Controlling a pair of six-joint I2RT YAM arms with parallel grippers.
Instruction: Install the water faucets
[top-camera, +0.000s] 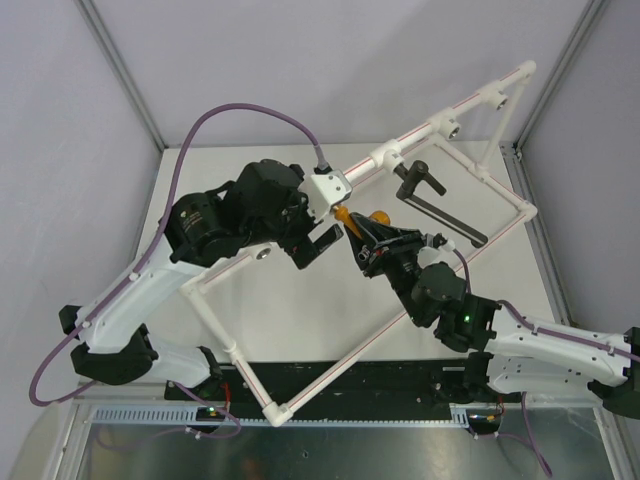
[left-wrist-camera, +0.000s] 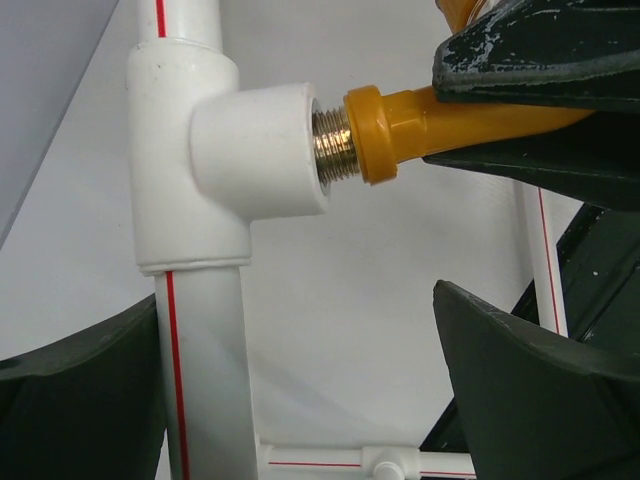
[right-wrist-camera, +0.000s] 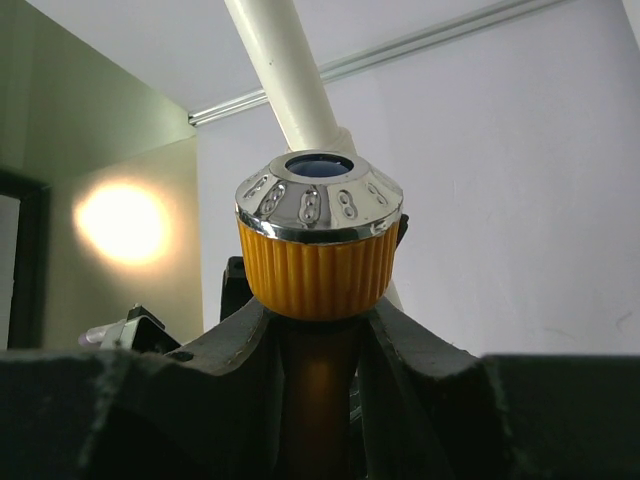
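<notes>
In the left wrist view a yellow faucet (left-wrist-camera: 421, 122) points its threaded end (left-wrist-camera: 334, 144) into the white tee socket (left-wrist-camera: 255, 152), with some thread showing. My right gripper (top-camera: 360, 238) is shut on the faucet's body; its yellow head with chrome cap (right-wrist-camera: 319, 260) fills the right wrist view. My left gripper (top-camera: 312, 238) stands open beside the pipe run, its two fingers in the left wrist view either side of the vertical pipe (left-wrist-camera: 200, 370) below the tee.
The white pipe frame (top-camera: 463, 108) carries several more tees along its upper rail. A dark faucet (top-camera: 446, 215) hangs from a tee to the right of my right gripper. Bare board lies inside the frame.
</notes>
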